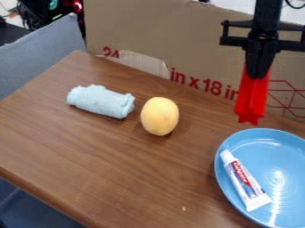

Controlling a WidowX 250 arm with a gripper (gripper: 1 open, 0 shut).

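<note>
My gripper (252,93), black mount with red fingers, hangs at the upper right in front of the cardboard, above the back edge of a blue plate (286,187). Its fingers look shut, with nothing seen between them. A white toothpaste tube (243,181) lies on the plate. Left of the gripper, a yellow oval object (160,116) rests on the wooden table (107,160). A rolled pale blue cloth (102,101) lies further left.
A cardboard box wall (167,31) stands along the back of the table. A grey surface (42,58) lies beyond the left edge. The middle and front of the table are clear.
</note>
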